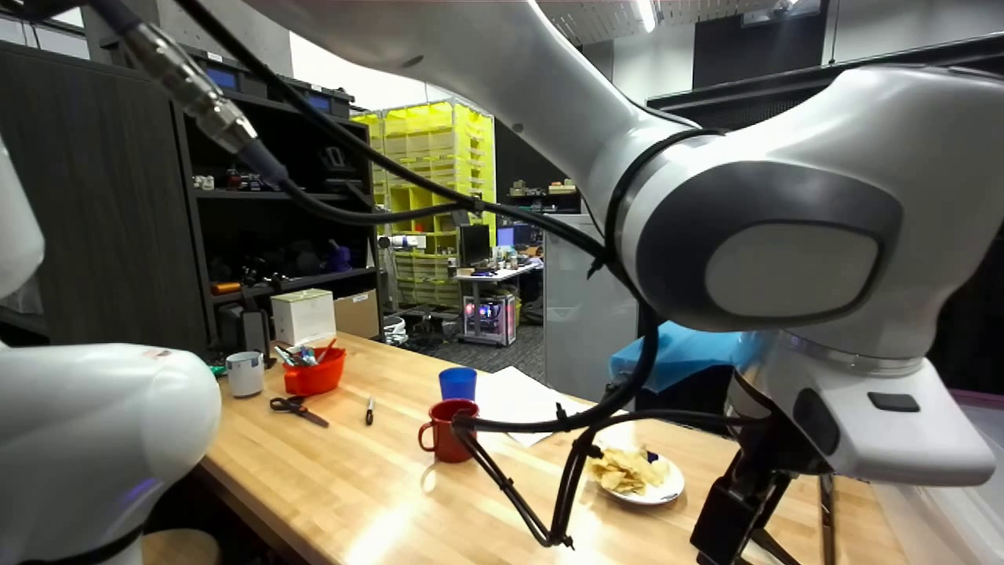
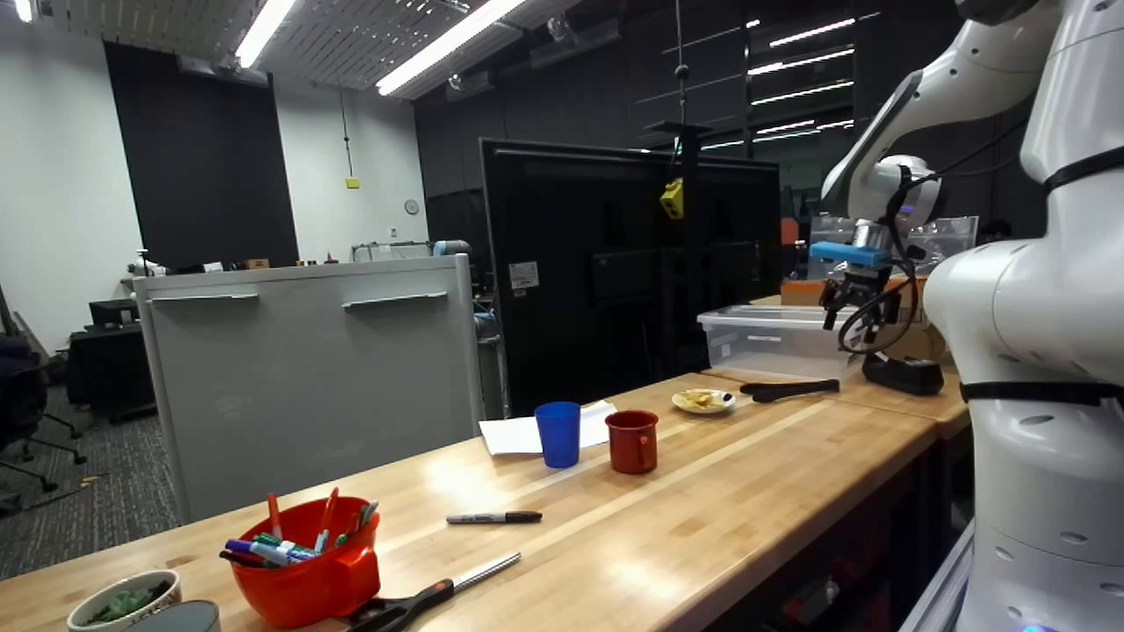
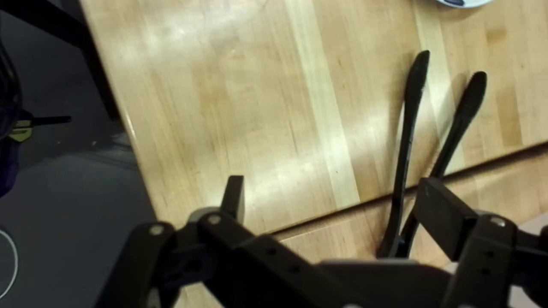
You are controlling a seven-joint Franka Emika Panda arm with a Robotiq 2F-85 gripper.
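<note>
My gripper is open, and the space between its fingers shows wooden tabletop and part of the black tongs. In the second exterior view the gripper (image 2: 851, 316) hangs above the table's far end. Black tongs (image 3: 407, 133) lie spread on the table, passing beneath my right finger in the wrist view; that finger hides part of one arm. The tongs (image 2: 790, 390) lie beside a white plate (image 1: 670, 490) of chips (image 1: 628, 468). A red mug (image 2: 633, 442) and a blue cup (image 2: 558, 434) stand upright farther along the table, near white paper (image 2: 513, 436).
A red container (image 2: 306, 585) of pens, scissors (image 2: 421, 604) and a marker (image 2: 495, 517) occupy the other end. Beyond the tongs sits a clear plastic bin (image 2: 774, 342). Near the gripper are a table seam (image 3: 354, 207) and the table's edge (image 3: 128, 128). The middle front is clear.
</note>
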